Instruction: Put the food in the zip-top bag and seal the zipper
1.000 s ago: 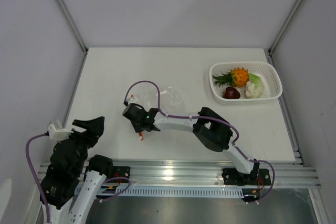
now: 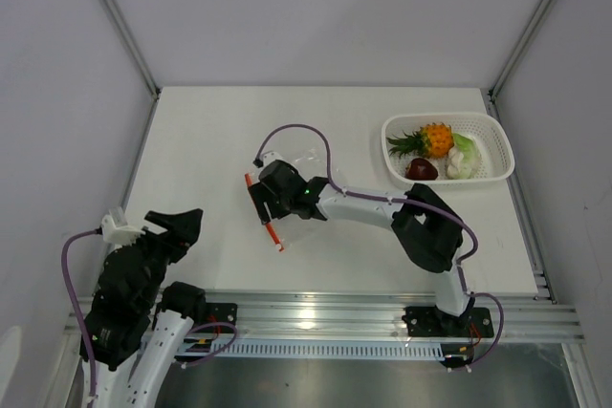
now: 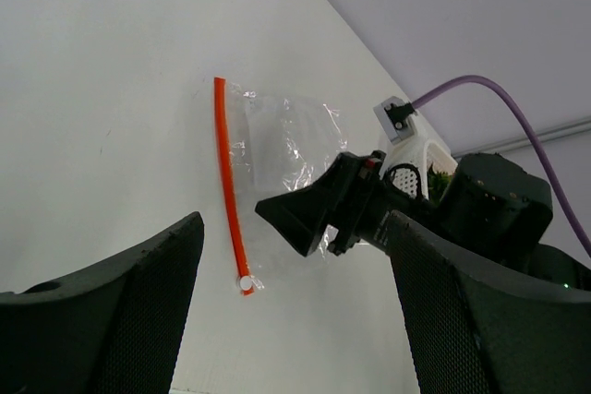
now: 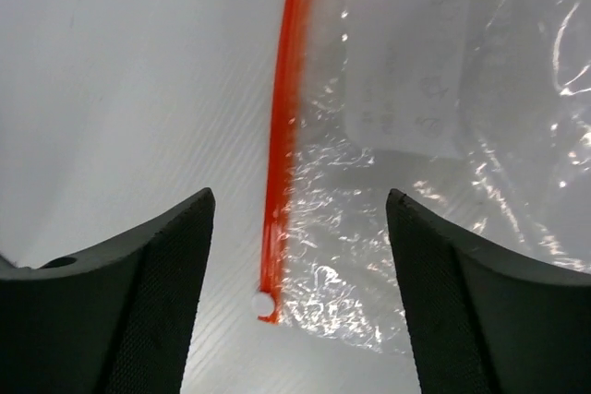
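The clear zip top bag (image 3: 286, 145) lies flat on the white table, its red zipper strip (image 4: 281, 182) along one side. My right gripper (image 2: 263, 200) hovers over the bag with its fingers apart, nothing seen between them but bag and table below. My left gripper (image 2: 172, 226) stands open at the lower left, off the bag. The food sits in a white basket (image 2: 397, 173): a pineapple (image 2: 437, 139), a dark red item (image 2: 422, 169) and a pale leafy vegetable (image 2: 463, 160).
The table (image 2: 201, 131) is clear to the left and behind the bag. Walls stand around it. A metal rail runs along the front edge.
My right gripper has moved right and its arm has lifted a little; the bag has shifted rightward compared with a second ago. My left gripper has moved slightly right.
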